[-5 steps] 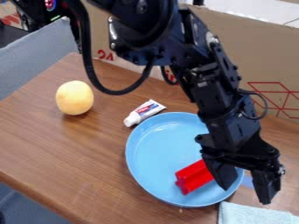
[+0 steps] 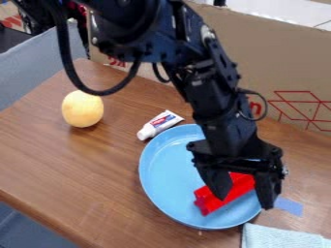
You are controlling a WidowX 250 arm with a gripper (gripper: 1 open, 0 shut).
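My black gripper is lowered over the right half of a light blue plate, its fingers open, one either side of or just above a red block. The block lies tilted diagonally on the plate and is partly hidden by the gripper; whether the fingers touch it I cannot tell.
A yellow round fruit sits on the wooden table at left. A toothpaste tube lies behind the plate. A pale cloth is at front right, a cardboard wall at the back. The table's left part is mostly clear.
My gripper has moved left from beyond the plate's right side to over the red block. The block and the other objects look unmoved.
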